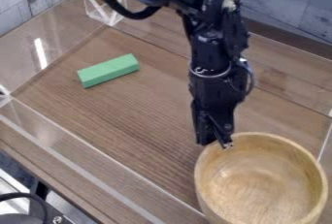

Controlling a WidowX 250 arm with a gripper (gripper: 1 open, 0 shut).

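Observation:
The black gripper [215, 135] reaches down at the centre right, its tips at the upper left rim of a large tan round bowl [259, 191]. Whether the fingers are closed on the rim is too small and dark to tell. A green block [108, 70] lies apart on the wooden surface at the upper left.
The wooden tray floor [104, 121] is mostly clear left of the arm. Clear walls run along the back and sides. A clear plastic piece [104, 3] stands at the back left corner. A dark cable [39, 208] is at the bottom left.

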